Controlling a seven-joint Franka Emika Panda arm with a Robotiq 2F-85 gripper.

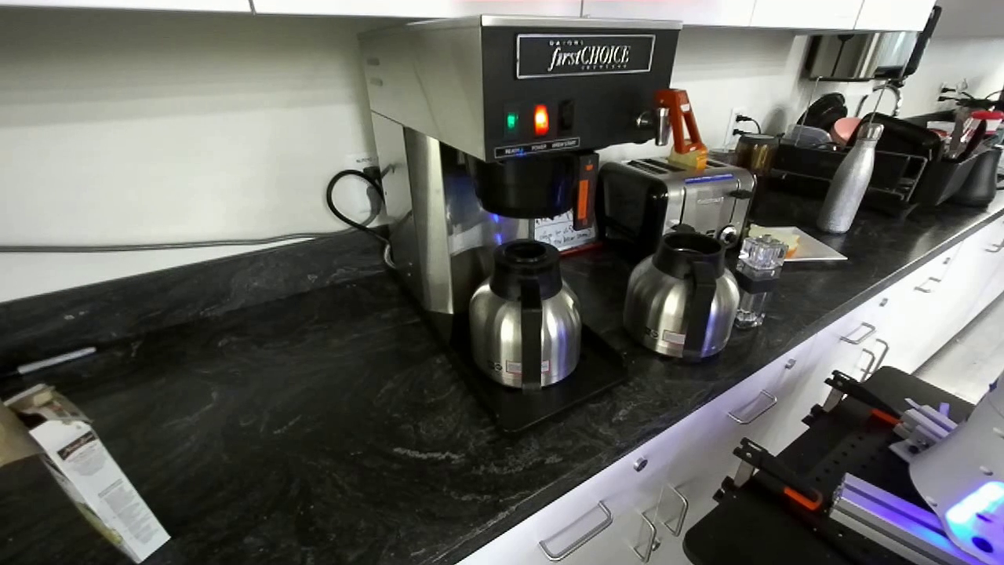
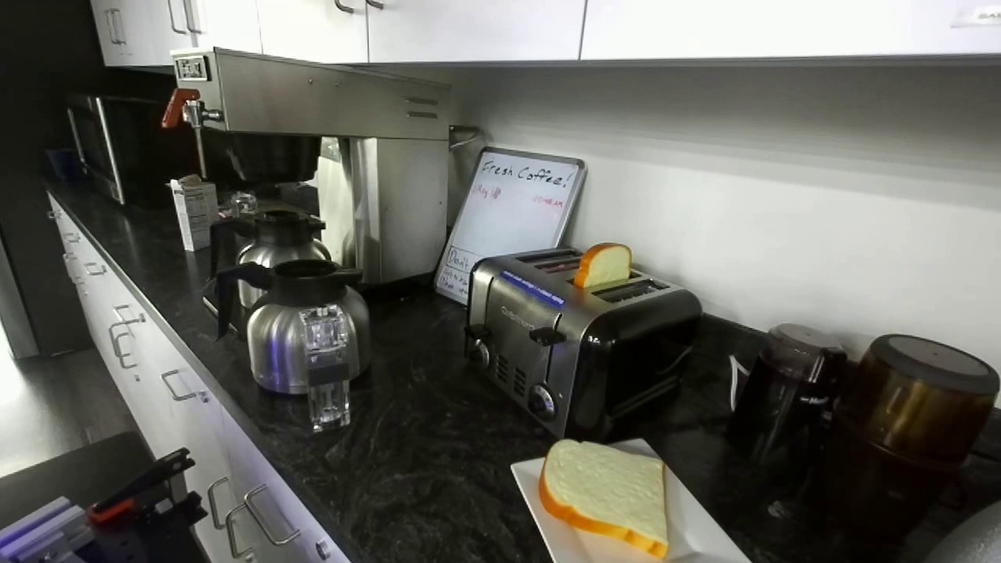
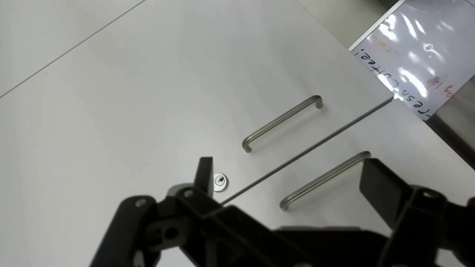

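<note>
In the wrist view my gripper is open, its two dark fingers wide apart with nothing between them. Beyond it are white cabinet doors with two metal bar handles (image 3: 282, 124) and a small lock (image 3: 220, 182). The gripper does not show in either exterior view. A coffee maker (image 1: 433, 94) stands on the dark counter, one steel carafe (image 1: 489, 325) on its base and another carafe (image 1: 649, 301) to the right. A bread slice (image 2: 603, 266) sticks up from a slot of the toaster (image 2: 563, 356). Another bread slice (image 2: 605, 493) lies on a white plate (image 2: 694, 535).
A clear grinder (image 1: 750, 306) stands close by the right carafe. At the left are an opened carton (image 1: 103, 490) and a pen (image 1: 56, 359). A whiteboard (image 2: 516, 206) leans behind the toaster. Overhead cabinets (image 2: 751, 28) hang above. Bare counter (image 1: 282, 424) lies left of the coffee maker.
</note>
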